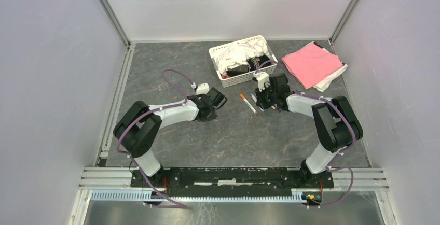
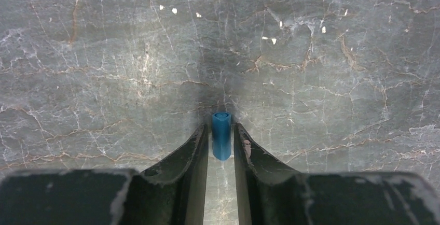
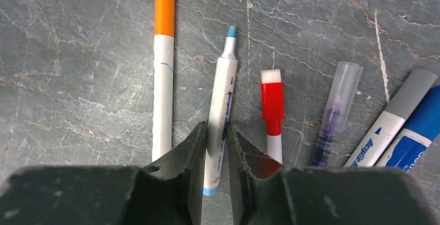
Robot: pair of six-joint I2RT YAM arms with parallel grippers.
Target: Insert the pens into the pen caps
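Observation:
A small blue pen cap (image 2: 221,142) lies on the grey floor between the fingertips of my left gripper; whether it is gripped is unclear. My right gripper has its fingers either side of an uncapped white pen (image 3: 225,74) with a light blue tip, lying on the floor. Whether they grip it I cannot tell. An orange-capped white pen (image 3: 164,80) lies to its left. To its right lie a red-and-white marker (image 3: 272,100), a clear purple pen (image 3: 337,106), a grey-capped marker (image 3: 389,121) and a blue-capped marker (image 3: 415,131).
A white basket (image 1: 229,82) of clothes stands at the back centre. Folded pink cloths (image 1: 308,64) lie at the back right. The floor in front of and left of the arms is largely clear.

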